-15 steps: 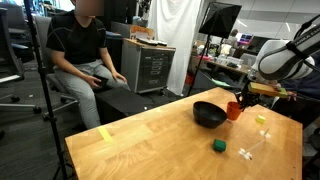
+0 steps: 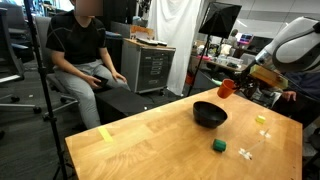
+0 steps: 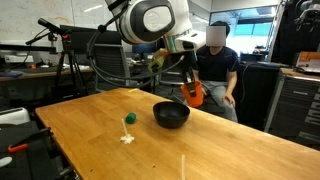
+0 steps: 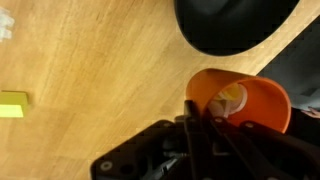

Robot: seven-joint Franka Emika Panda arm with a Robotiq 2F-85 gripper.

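Observation:
An orange cup [image 2: 226,89] hangs in the air above the wooden table, with my gripper shut on its rim. The wrist view looks into the cup [image 4: 270,100], where something pale and pinkish shows; what it is, I cannot tell. Beside and below the cup, a black bowl [image 2: 209,114] stands on the table. In the second exterior view the cup [image 3: 192,94] is tilted slightly, above and just to the right of the bowl [image 3: 171,115].
A green block [image 2: 219,145], a yellow block [image 2: 262,120] and a white object [image 2: 246,153] lie on the table near the bowl. A yellow patch [image 2: 105,134] lies at the left edge. Much of the tabletop is bare. A person [image 2: 82,50] sits behind it.
The orange cup has risen from beside the bowl, shifted a little left in exterior view 1 and become more tilted. My arm moved up with it. The bowl and blocks have stayed put.

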